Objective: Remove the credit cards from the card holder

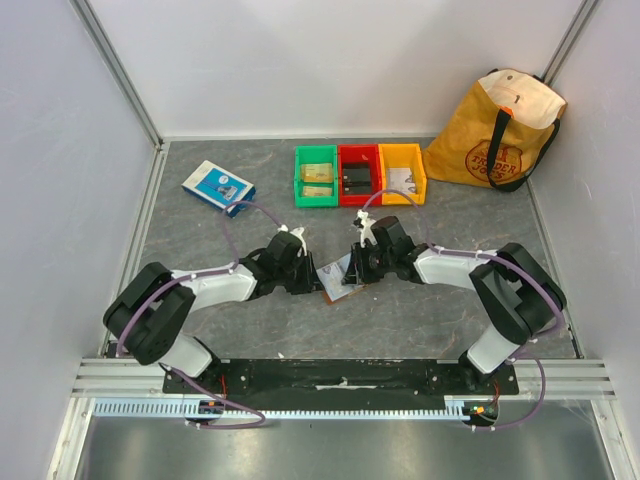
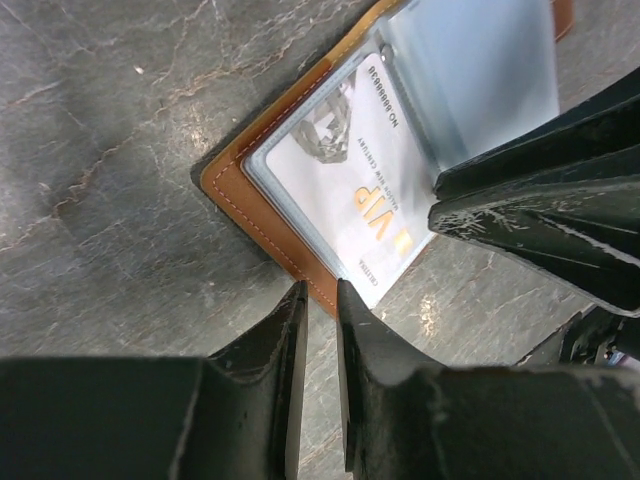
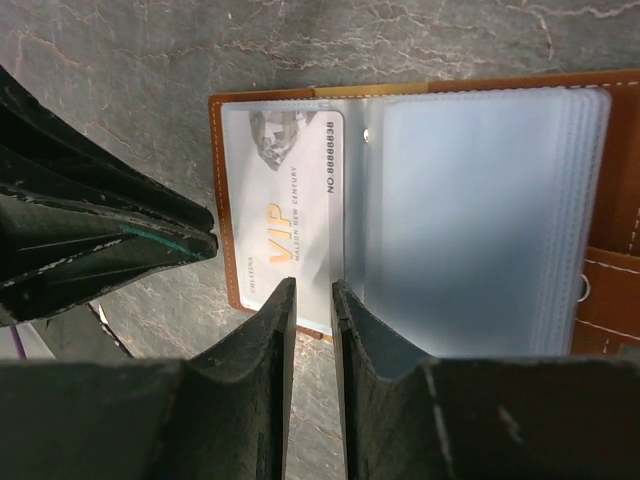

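Observation:
The open card holder (image 1: 335, 279) lies on the table between my grippers, with a brown cover and clear sleeves. A white VIP card (image 3: 288, 215) sits in its end sleeve. At the cover's brown outer edge, my left gripper is shut, with the edge between its fingertips. My right gripper hangs over the card near the sleeve's inner side. Its fingers (image 3: 345, 305) stand a little apart, and no card shows gripped between them. In the top view, the arms hide part of the holder.
Green (image 1: 298, 180), red (image 1: 343, 150) and yellow (image 1: 424, 175) bins stand at the back, with items inside. A blue-and-white box (image 1: 220, 186) lies back left, a tan bag (image 1: 465, 135) back right. The table front is clear.

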